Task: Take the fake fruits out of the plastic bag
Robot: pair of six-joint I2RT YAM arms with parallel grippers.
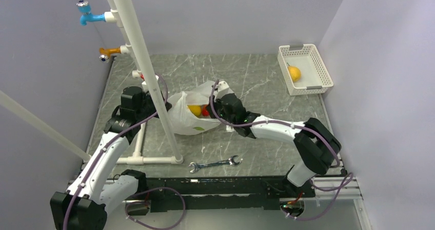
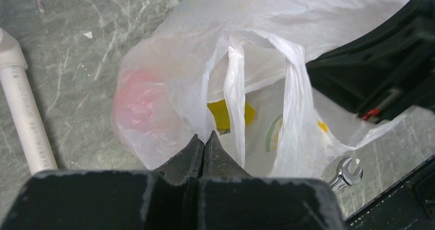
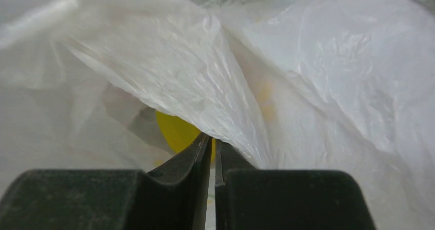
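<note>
The white plastic bag (image 1: 185, 123) lies at mid-table with its mouth spread, showing a yellow fruit (image 1: 194, 110) and a red fruit (image 1: 205, 111) inside. At the bag's left side, my left gripper is shut, with thin plastic of the rim pinched at its tips. My right gripper is shut at the opposite side, where a fold of the bag runs into its fingertips. Behind that fold a yellow fruit (image 3: 177, 131) partly shows. Through the plastic in the left wrist view, a reddish fruit (image 2: 141, 104) is visible.
A white basket (image 1: 327, 75) with a yellow fruit (image 1: 294, 73) in it stands at the back right. A wrench (image 1: 215, 163) lies near the front edge. The white pipe frame (image 1: 146, 60) rises beside my left arm. Table between bag and basket is clear.
</note>
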